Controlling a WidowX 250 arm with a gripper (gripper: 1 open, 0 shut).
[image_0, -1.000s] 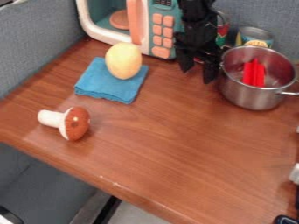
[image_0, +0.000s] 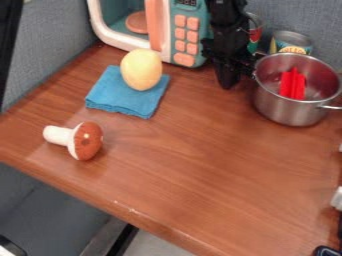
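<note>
The black gripper (image_0: 230, 72) hangs at the top of the view, in front of the toy microwave's right side and just left of the steel pot (image_0: 289, 106); whether it is open or shut is unclear against the dark arm. Red objects (image_0: 293, 83) sit in the pot. A yellow potato-like object (image_0: 142, 69) rests on a folded blue cloth (image_0: 111, 96). A toy mushroom (image_0: 86, 141) lies on its side near the table's left front edge.
The toy microwave (image_0: 182, 40) stands at the back, with cans (image_0: 290, 43) behind the pot. The middle and front of the wooden table (image_0: 201, 180) are otherwise clear. Dark and white items show at the right edge.
The gripper has shifted slightly over the last second and its outline looks narrower now. The steel pot has shifted slightly to the right; the other objects on the table have not moved.
</note>
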